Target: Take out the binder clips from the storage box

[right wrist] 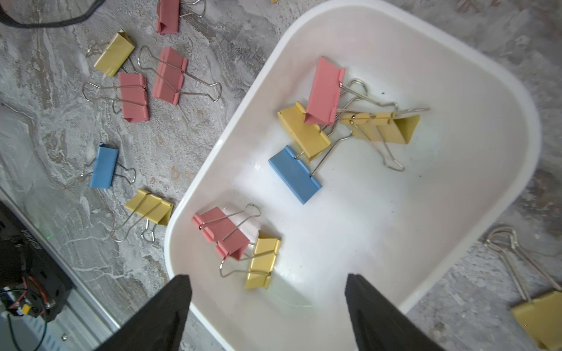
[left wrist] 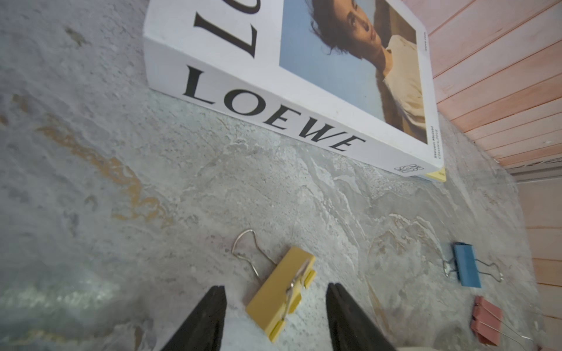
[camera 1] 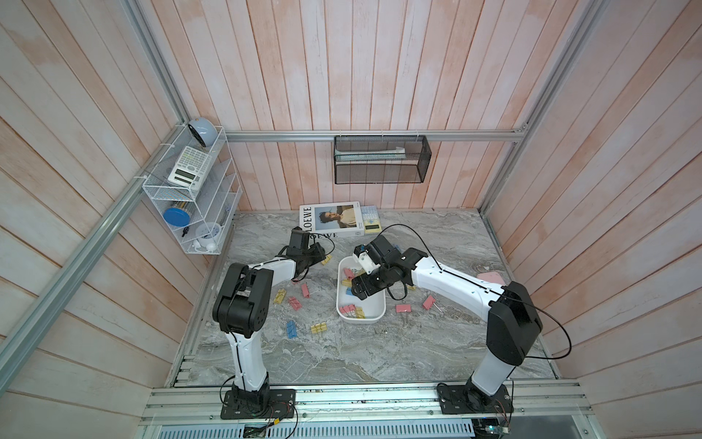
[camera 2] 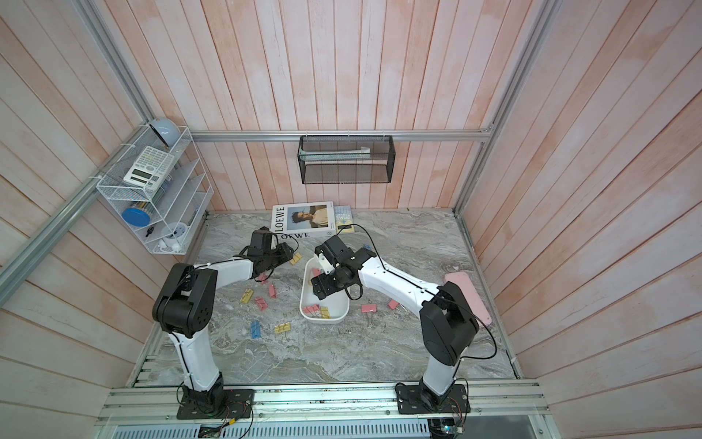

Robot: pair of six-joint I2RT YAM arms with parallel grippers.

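The white storage box (right wrist: 374, 228) holds several binder clips: pink (right wrist: 322, 93), yellow (right wrist: 301, 131) and blue (right wrist: 294, 174) ones in one group, a pink and yellow pair at the other end. My right gripper hangs over it, fingers apart and empty. My left gripper is left of the box near the book, open, with a yellow clip (left wrist: 275, 295) on the table ahead of its fingertips; nothing shows held.
Several clips lie on the marble table around the box. A LOEWE book (camera 1: 329, 219) lies at the back, a wire shelf (camera 1: 190, 190) stands at the left, and a mesh basket (camera 1: 380, 172) hangs on the back wall.
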